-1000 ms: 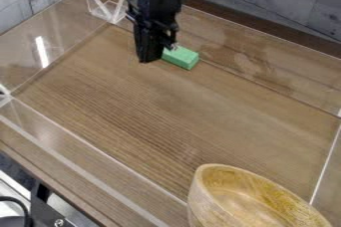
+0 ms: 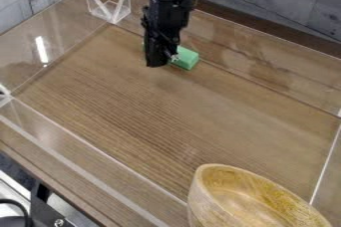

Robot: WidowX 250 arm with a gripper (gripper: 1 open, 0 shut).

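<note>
A black robot arm reaches down from the top centre, and its gripper is low over the wooden board at the upper middle. A green block lies just right of the gripper, partly behind it. Whether the fingers are open or shut is too small and dark to tell, as is whether they touch the block.
A large yellow bowl lies at the lower right. A clear plastic item stands at the back left. The middle and right of the wooden board are clear. Cables run at the lower left.
The gripper has moved slightly right and down, closer to the green block, which now appears partly covered on its left side.
</note>
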